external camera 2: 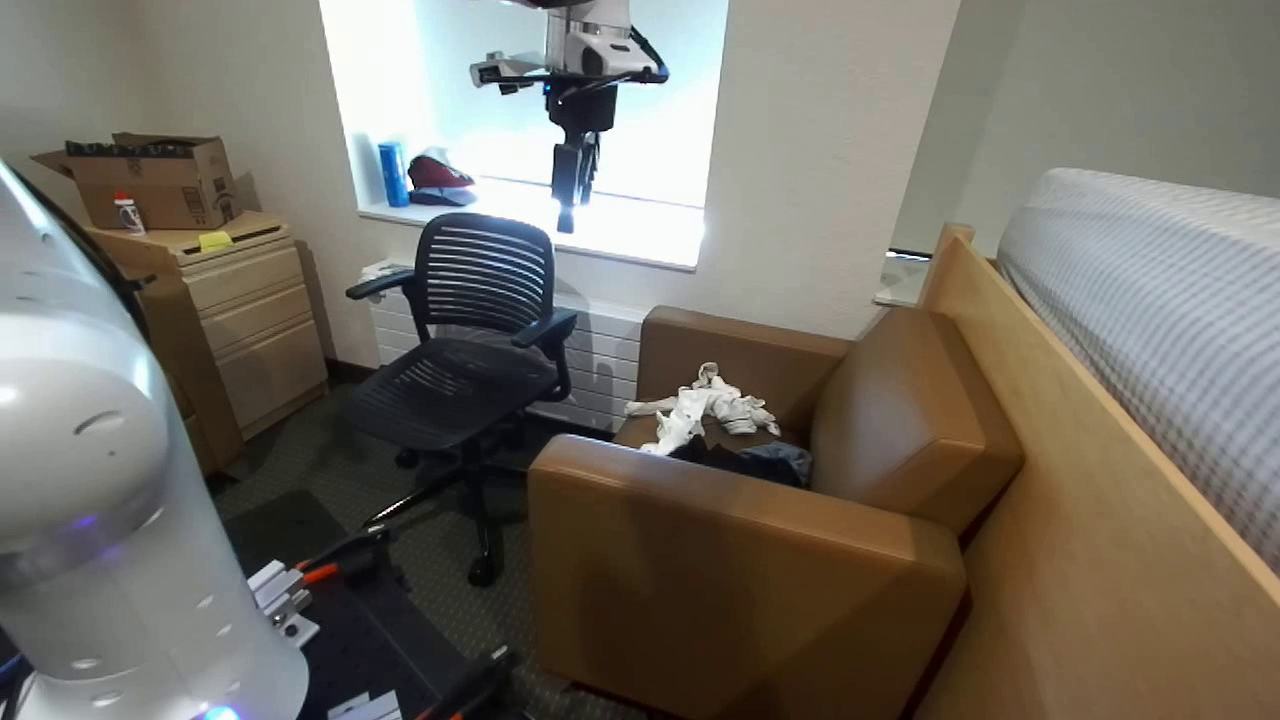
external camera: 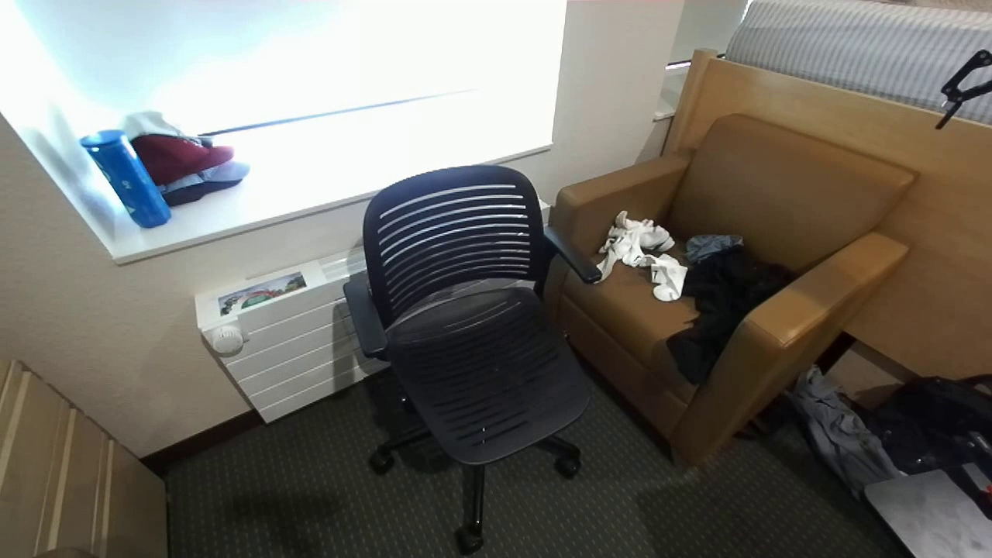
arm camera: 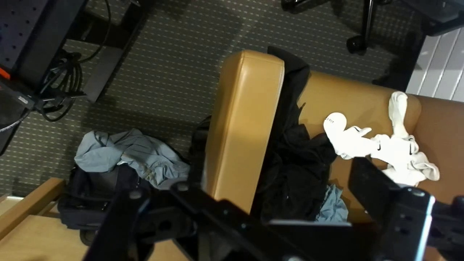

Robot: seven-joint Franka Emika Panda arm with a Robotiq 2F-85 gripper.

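Observation:
My gripper (external camera 2: 576, 206) hangs pointing down in exterior view 2, high in front of the window. In the wrist view its dark fingers (arm camera: 376, 187) stand wide apart, with no object held between them. Beneath it is the brown armchair (arm camera: 243, 117). White socks or cloths (arm camera: 398, 152) lie bunched on its seat, and black clothing (arm camera: 295, 174) is heaped against the armrest. A small blue-grey cloth (arm camera: 334, 204) shows beside the black heap. At the upper right edge of exterior view 1, a thin black part (external camera: 965, 88) comes into sight.
A black office chair (external camera: 483, 372) stands beside the armchair. Grey clothing (arm camera: 130, 152) lies over a dark bag on the floor. The windowsill holds a blue bottle (external camera: 129, 177) and caps (external camera: 181, 160). A wooden bed frame (external camera 2: 1080, 396) borders the armchair's back.

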